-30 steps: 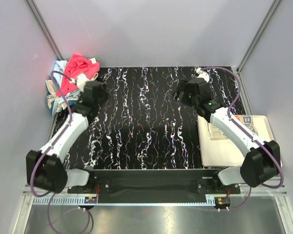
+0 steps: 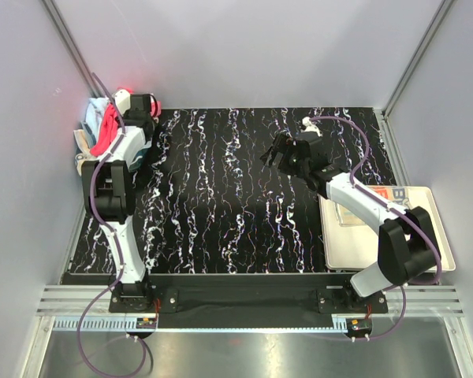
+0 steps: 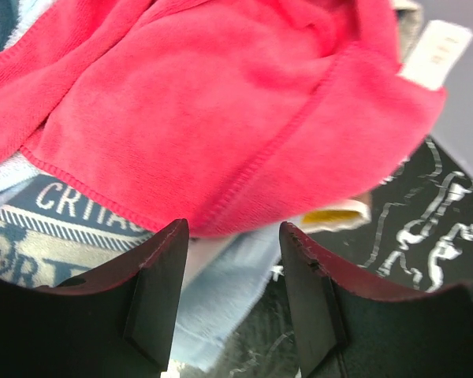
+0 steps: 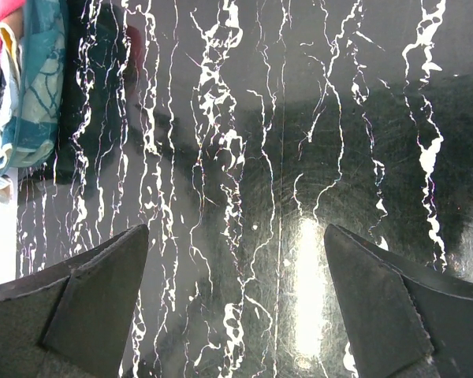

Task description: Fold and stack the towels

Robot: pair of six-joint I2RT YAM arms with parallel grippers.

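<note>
At the far left corner lies a heap of towels, a red towel (image 2: 104, 132) on top, largely covered by my left arm in the top view. Seen from the left wrist, the red towel (image 3: 197, 110) spreads over a blue towel with lettering (image 3: 63, 213) and a pale blue cloth (image 3: 229, 299). My left gripper is open at the red towel's near edge; no cloth is visibly pinched, and contact I cannot tell. Over bare table at the right, my right gripper (image 2: 273, 150) hangs open and empty, with its fingers (image 4: 102, 299) wide apart.
A cream tray (image 2: 351, 248) stands at the right, holding a folded towel with orange and dark print (image 2: 390, 194), partly under my right arm. The black marbled table (image 2: 213, 197) is clear through the middle. Grey walls close in the left, back and right sides.
My left arm has swung left and forward from beside the heap to above it, covering much of the red towel. The right arm has shifted slightly left.
</note>
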